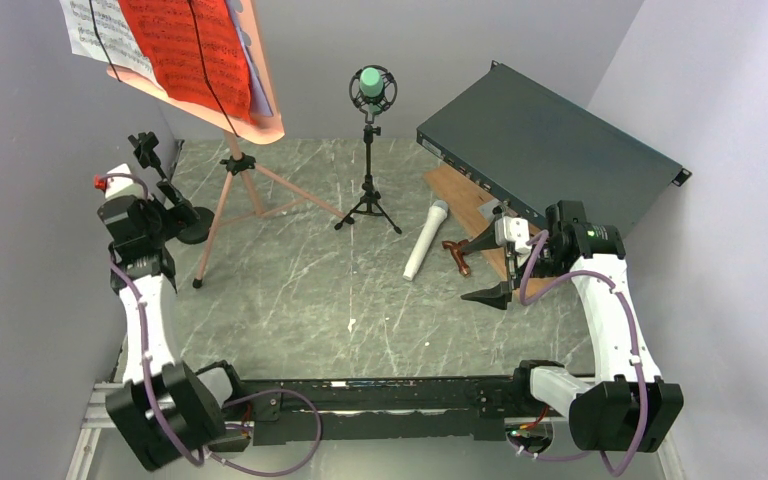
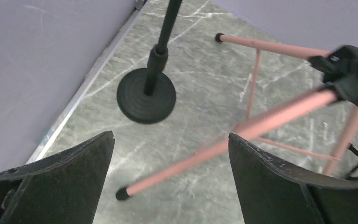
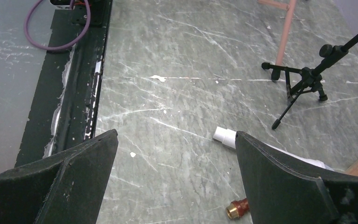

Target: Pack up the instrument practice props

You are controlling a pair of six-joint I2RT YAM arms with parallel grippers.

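My left gripper stands open in the left wrist view, nothing between its fingers. Beyond it is a black stand with a round base (image 2: pixel 145 105); its upper part (image 1: pixel 146 150) shows in the top view. The pink music stand (image 1: pixel 235 185), holding red and white sheets, is just right of that. On the floor, the white microphone (image 1: pixel 426 240) lies beside a brown wooden prop (image 1: pixel 457 257). The open, empty right gripper (image 1: pixel 467 270) is over the floor by this prop, which one finger partly hides in the right wrist view.
A small tripod (image 1: pixel 368 190) with a green-topped microphone (image 1: pixel 371 83) stands at the back centre. On the right, a large dark rack unit (image 1: pixel 550 135) slants over a wooden board (image 1: pixel 460 200). The front middle floor (image 1: pixel 310 315) is clear.
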